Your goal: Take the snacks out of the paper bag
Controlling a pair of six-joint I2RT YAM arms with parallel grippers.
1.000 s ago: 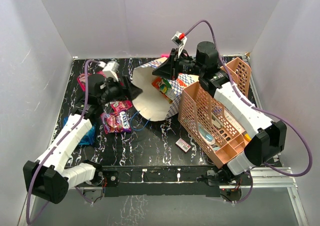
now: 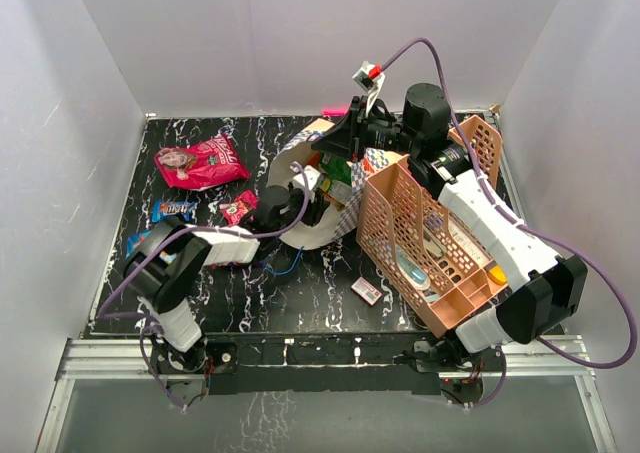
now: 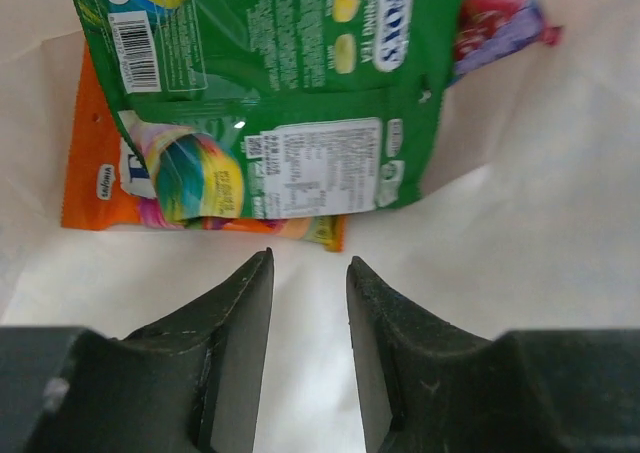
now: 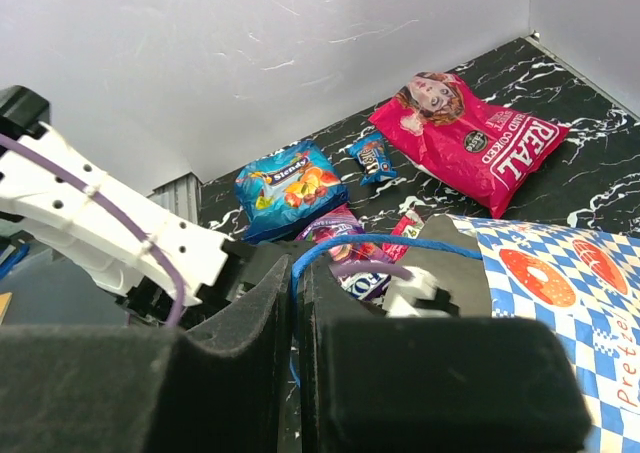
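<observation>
The paper bag (image 2: 348, 219), white inside with a blue checkered outside, lies with its mouth toward the left arm. My right gripper is shut on the blue cord handle (image 4: 400, 239) at the bag's upper edge. Inside the mouth is my left gripper, its fingers apart and nothing between them. Just beyond its fingertips rests a green packet (image 3: 310, 83) over an orange packet (image 3: 90, 178). A red and purple packet (image 3: 495, 23) shows farther right. On the table's left are a red cookie bag (image 2: 203, 163) and a small blue packet (image 2: 172, 210).
An orange perforated basket (image 2: 400, 218) holding small items stands right against the bag. A small white and red box (image 2: 366, 291) lies in front. More snacks, including a blue chip bag (image 4: 288, 191), lie at left, partly behind the left arm.
My left gripper has moved right, from outside the bag into its mouth. The right arm shifted slightly right.
</observation>
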